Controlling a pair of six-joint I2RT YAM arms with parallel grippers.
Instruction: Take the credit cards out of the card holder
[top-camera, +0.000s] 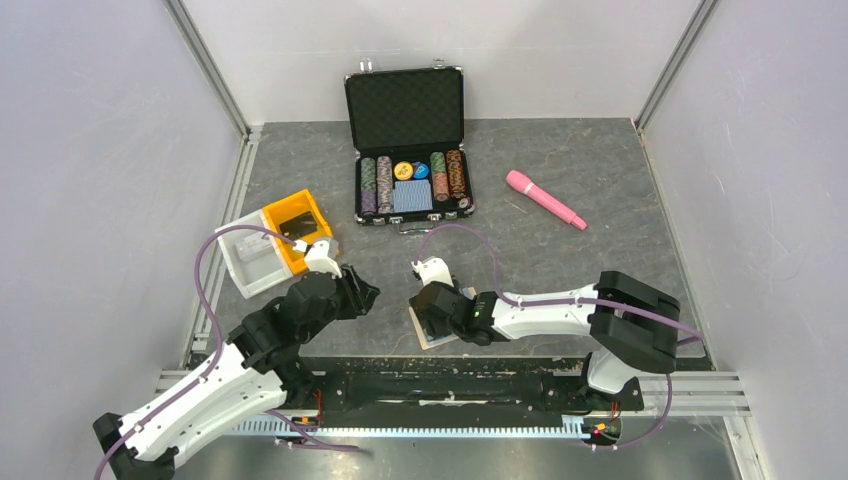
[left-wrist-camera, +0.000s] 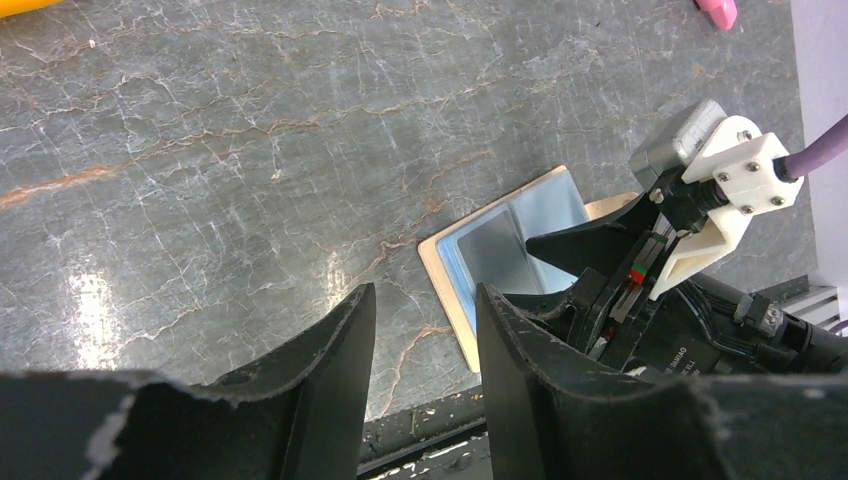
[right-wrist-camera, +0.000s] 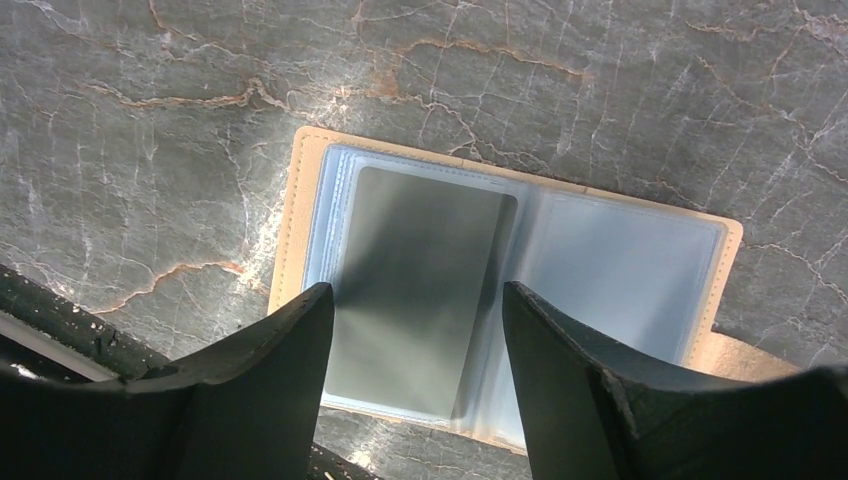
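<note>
The card holder (right-wrist-camera: 290, 225) lies open and flat on the table, tan at its edges with clear bluish sleeves. A dark grey card (right-wrist-camera: 420, 290) shows in its left sleeve in the right wrist view; the right sleeve (right-wrist-camera: 620, 270) looks pale, with no card visible. My right gripper is over the holder with its fingers apart, one to each side of the grey card. Whether its tips touch the sleeve cannot be told. My left gripper stands open to the left of the holder (left-wrist-camera: 462, 325), nothing between its fingers.
An open case of poker chips (top-camera: 412, 195) is at the back. A white and orange tray (top-camera: 250, 265) stands at the left, a pink microphone-like stick (top-camera: 545, 198) at the right. Bare table lies between them.
</note>
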